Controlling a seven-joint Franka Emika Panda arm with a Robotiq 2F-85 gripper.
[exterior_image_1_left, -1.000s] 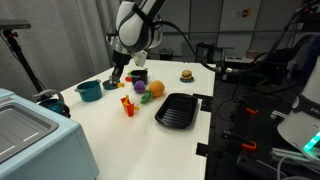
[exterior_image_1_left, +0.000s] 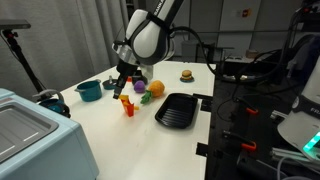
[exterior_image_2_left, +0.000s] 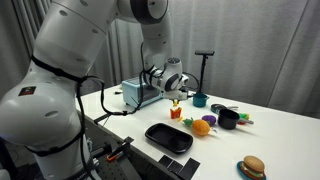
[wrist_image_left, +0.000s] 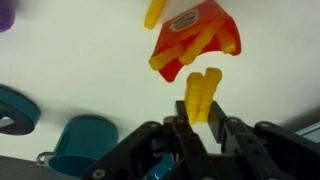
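Note:
My gripper is shut on yellow toy fries (wrist_image_left: 208, 92); two stick-like ends stand out past its fingertips. A red fries box (wrist_image_left: 212, 14) with several yellow fries in it lies just ahead of the held pieces in the wrist view. In exterior view 1 the gripper (exterior_image_1_left: 121, 92) hangs just above and behind that red box (exterior_image_1_left: 130, 111), which stands on the white table. From exterior view 2 the box (exterior_image_2_left: 175, 113) appears below the gripper. One loose yellow fry (wrist_image_left: 154, 12) lies left of the box in the wrist view.
A black tray (exterior_image_1_left: 178, 110) sits to the right of the box, with an orange toy (exterior_image_1_left: 156, 88) pineapple behind it. Teal pots (exterior_image_1_left: 90, 91) stand at the back left, and a large light-blue toaster oven (exterior_image_1_left: 35, 138) fills the near left. A toy burger (exterior_image_2_left: 251, 167) lies farther off.
My gripper has come forward and down from the back of the table toward the red box. The box and the tray have stayed in place.

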